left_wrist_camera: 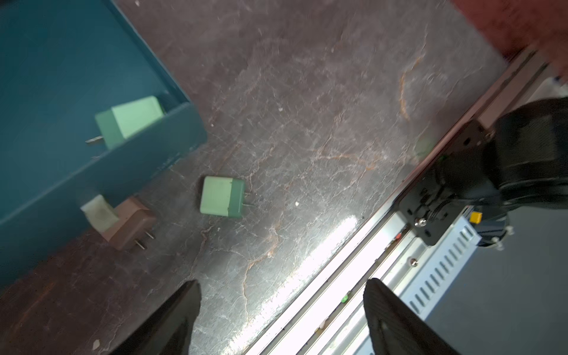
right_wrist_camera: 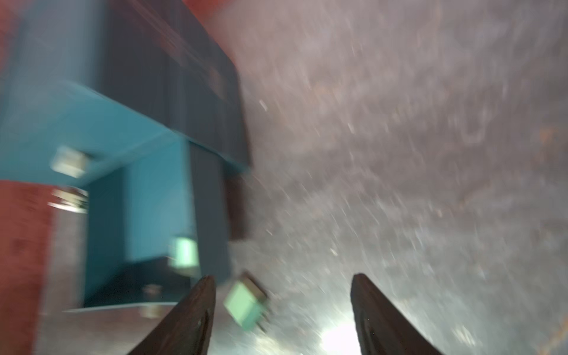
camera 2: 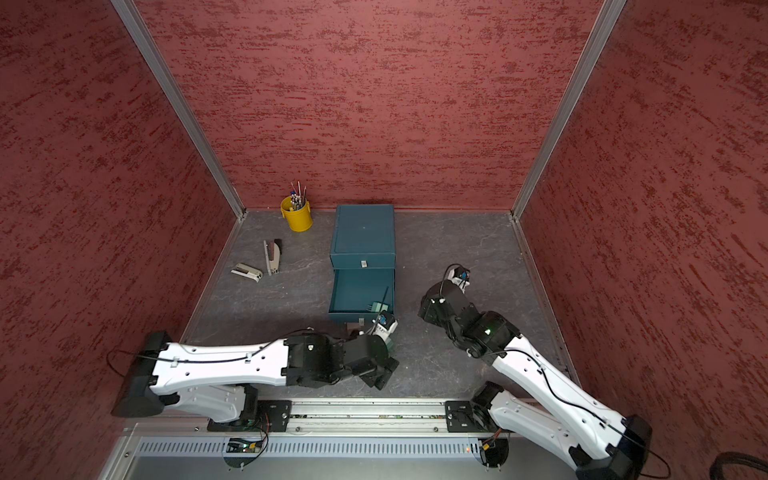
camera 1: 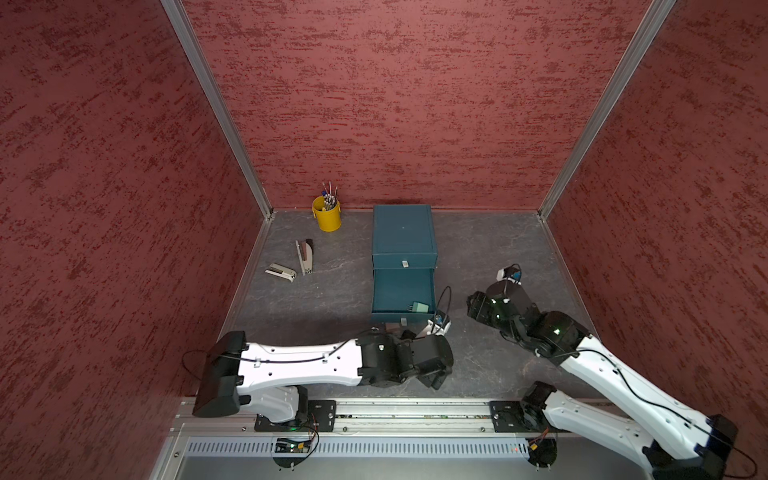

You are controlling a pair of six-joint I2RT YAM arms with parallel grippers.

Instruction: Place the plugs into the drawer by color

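A teal drawer box [camera 1: 401,233] has its lower drawer [camera 2: 360,285] pulled out, holding a green plug [left_wrist_camera: 135,117] near the front corner. On the table in front lie another green plug [left_wrist_camera: 222,196] and a brown plug [left_wrist_camera: 127,224], clearest in the left wrist view. My left gripper is over the front area, open and empty above these plugs. My right gripper is to the right of the drawer, open, nothing between its fingers; its wrist view is blurred.
A yellow pen cup [camera 1: 327,217] and two staplers [camera 1: 281,272] stand or lie at the left. The back right of the table is clear. Red walls surround the table.
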